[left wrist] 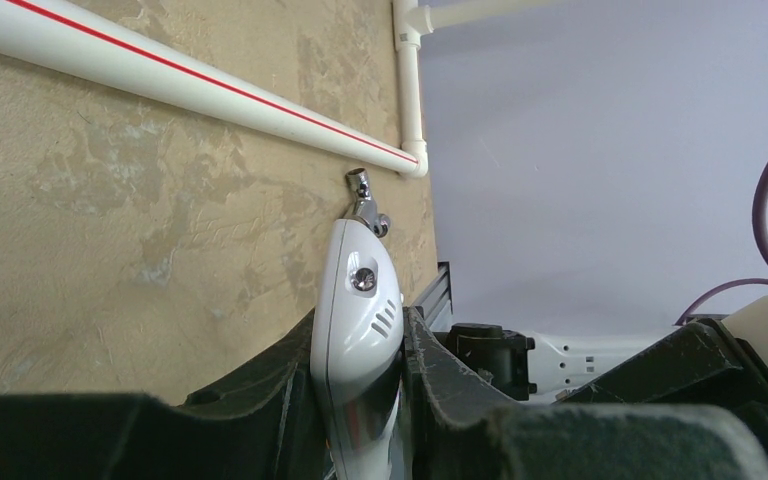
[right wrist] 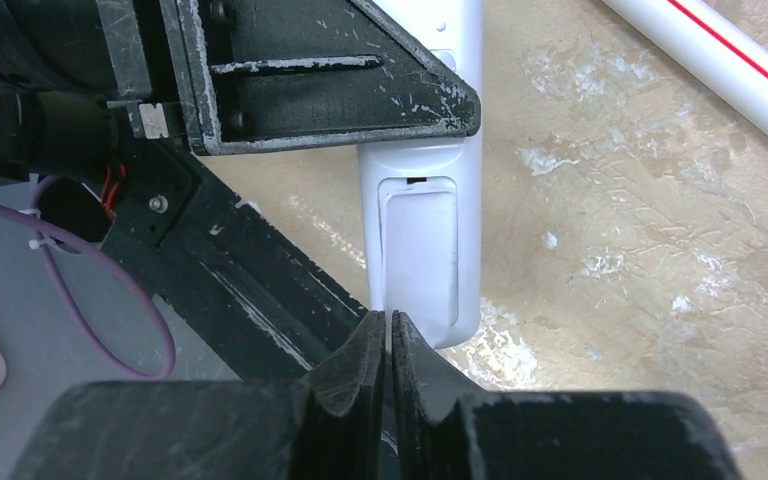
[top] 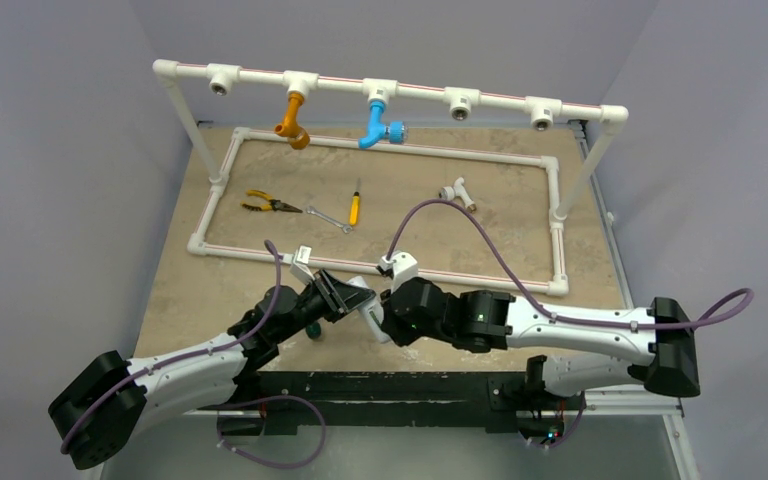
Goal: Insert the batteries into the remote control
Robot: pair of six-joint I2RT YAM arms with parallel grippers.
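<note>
The white remote control (top: 370,315) is held above the board by my left gripper (top: 355,298), whose fingers are shut across its body (left wrist: 350,290). In the right wrist view the remote control's back faces up, with the battery cover (right wrist: 420,250) in its frame and a small dark slot at its top edge. My right gripper is shut at the cover's lower end, its fingertips close together; whether they grip anything is hidden. No batteries can be made out.
The white pipe frame (top: 480,278) lies just behind the grippers, holding pliers (top: 270,203), a wrench (top: 330,220), a screwdriver (top: 355,208) and a white fitting (top: 460,192). A raised pipe rail (top: 420,92) with coloured fittings spans the back.
</note>
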